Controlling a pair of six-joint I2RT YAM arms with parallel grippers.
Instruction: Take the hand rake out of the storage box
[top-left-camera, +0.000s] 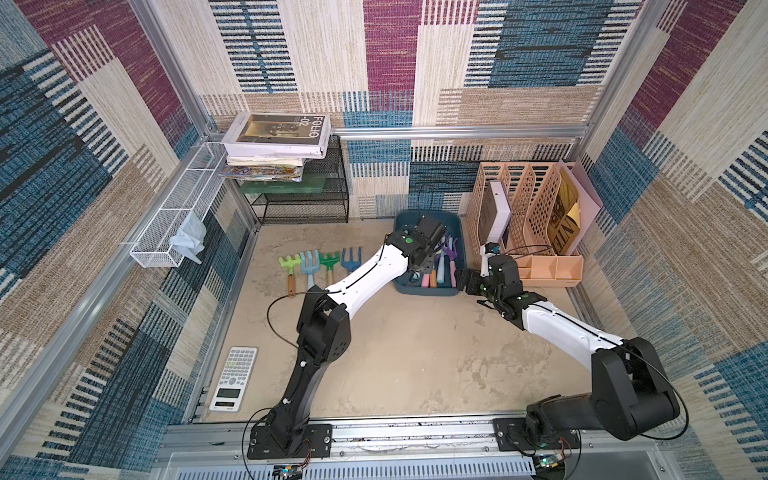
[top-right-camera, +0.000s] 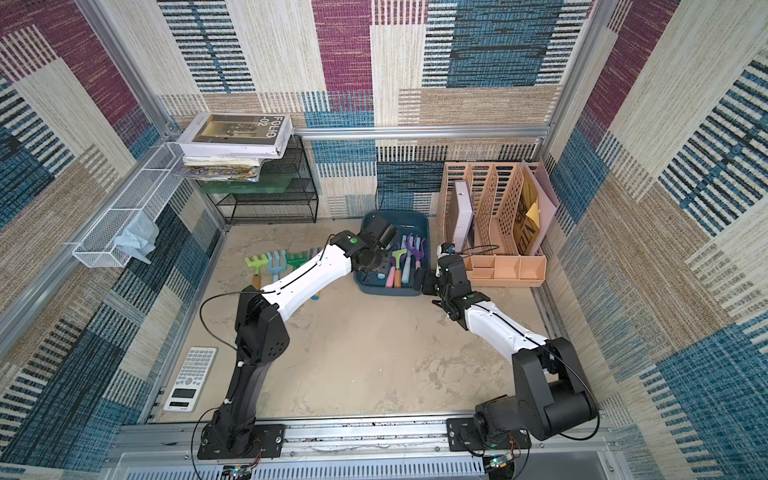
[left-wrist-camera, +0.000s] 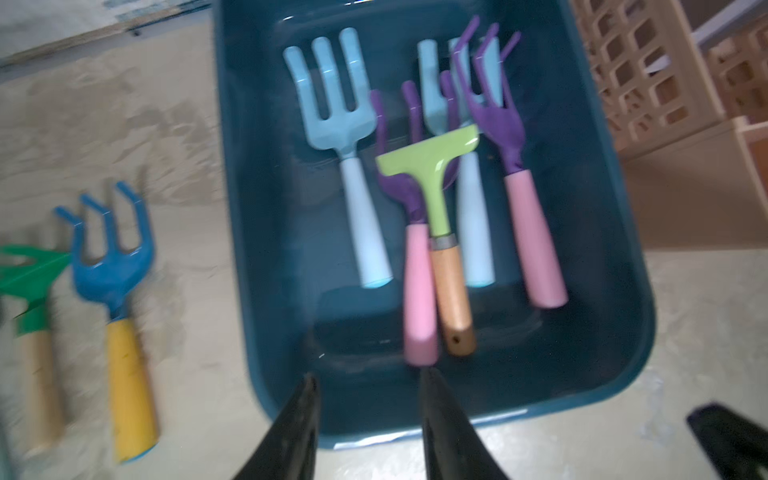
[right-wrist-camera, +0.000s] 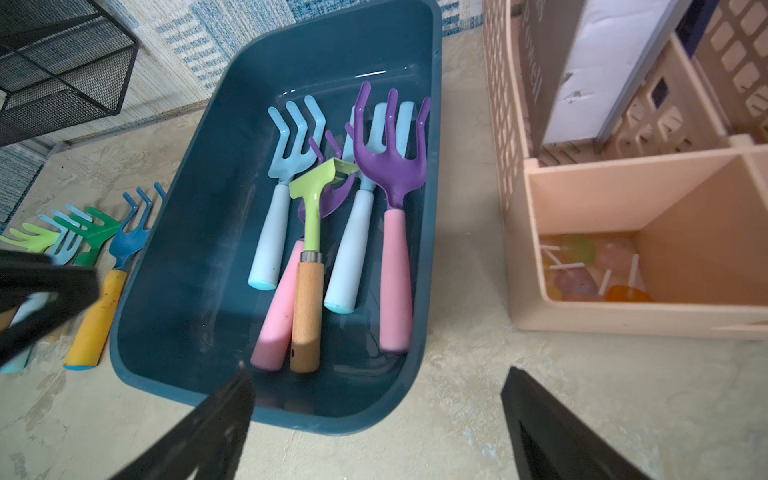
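The dark teal storage box (right-wrist-camera: 160, 320) holds a light blue rake (left-wrist-camera: 336, 112), purple rakes with pink handles (right-wrist-camera: 396, 280), more light blue tools and a green-headed, wooden-handled tool (left-wrist-camera: 448, 280). My left gripper is open and empty over the box, partly covering it in the top left view. My right gripper is open and empty at the box's near right side.
Several rakes (left-wrist-camera: 120, 376) lie on the table left of the box. A peach organizer (right-wrist-camera: 624, 320) stands to its right. A wire rack (top-left-camera: 336, 208) with books is at the back; a calculator (top-left-camera: 234, 376) lies front left. The front table is otherwise clear.
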